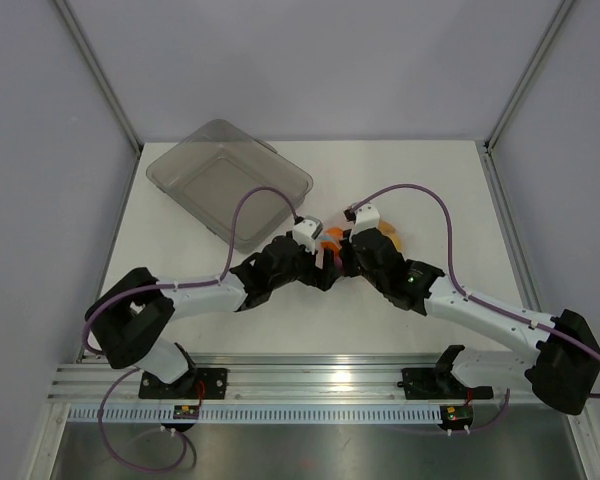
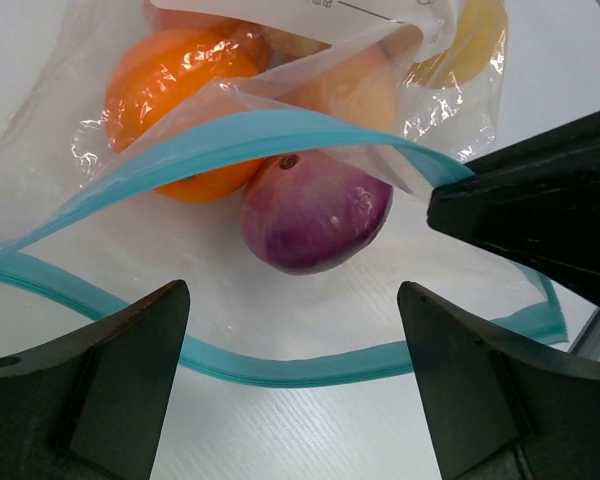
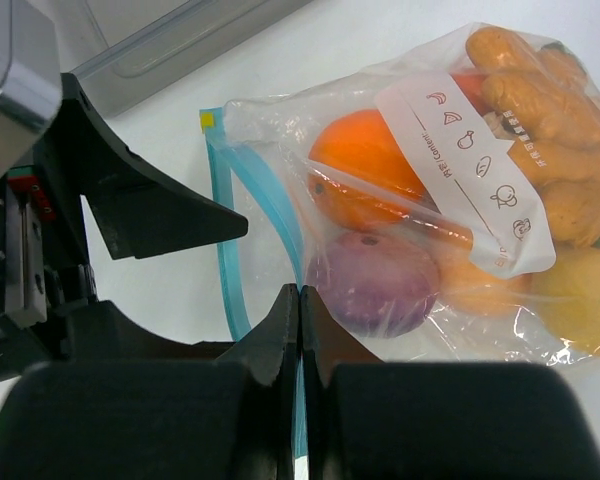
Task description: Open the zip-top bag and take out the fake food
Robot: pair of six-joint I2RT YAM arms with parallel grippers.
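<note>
The zip top bag [image 3: 450, 310] holds fake food: an orange [image 3: 365, 165], a purple onion [image 2: 315, 210], a yellow piece [image 3: 590, 290] and several brown pieces. In the left wrist view its blue zip edges [image 2: 260, 130] stand apart, opening onto the onion. My left gripper is open at this mouth, its fingertips either side with nothing held. My right gripper is shut on the blue edge of the bag, at the mouth's right end, as the right wrist view shows.
A clear plastic tray [image 1: 185, 175] lies at the back left. The white board [image 1: 420, 170] is clear behind and right of the bag.
</note>
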